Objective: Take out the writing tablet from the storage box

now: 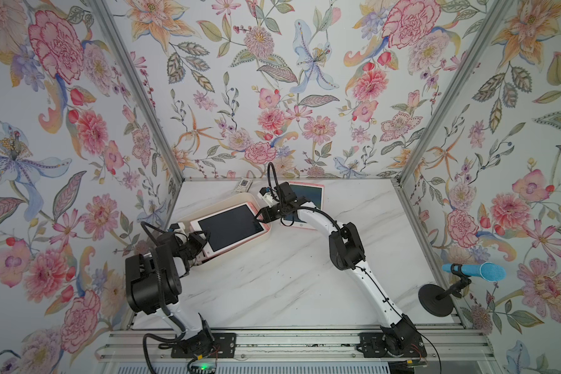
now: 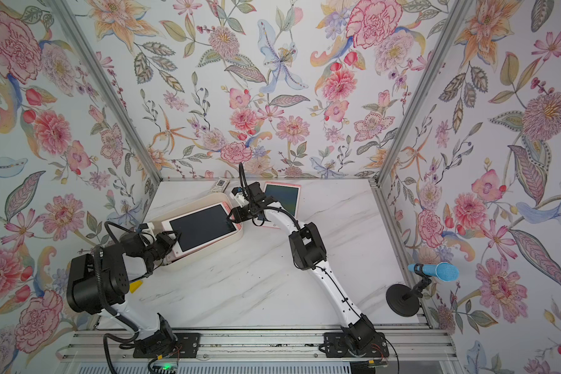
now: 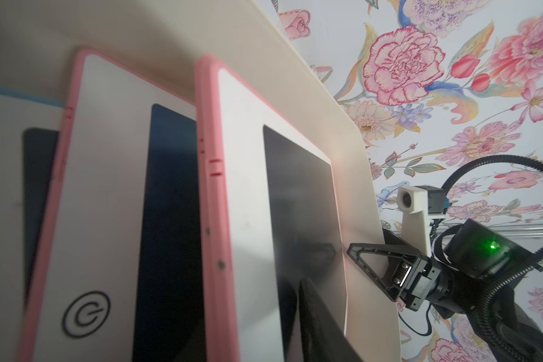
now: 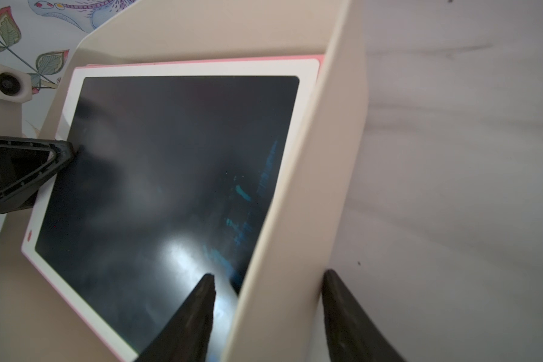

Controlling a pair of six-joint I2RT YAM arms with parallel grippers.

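The cream storage box (image 1: pixel 246 244) stands at the table's left side. Inside it leans a white writing tablet (image 1: pixel 230 227) with a dark screen and pink edge, on top of another pink-edged tablet (image 3: pixel 111 199). My left gripper (image 1: pixel 204 238) is part open at the upper tablet's left edge. In the left wrist view one dark finger (image 3: pixel 322 328) is in front of the screen; the other is mostly hidden behind the tablet. My right gripper stands open astride the box wall (image 4: pixel 292 211), one finger inside and one outside.
Another tablet (image 1: pixel 310 194) lies flat on the table behind the right arm. A small light device (image 1: pixel 243 185) sits behind the box. A blue microphone-like object on a black stand (image 1: pixel 436 299) is at the right. The table's front middle is clear.
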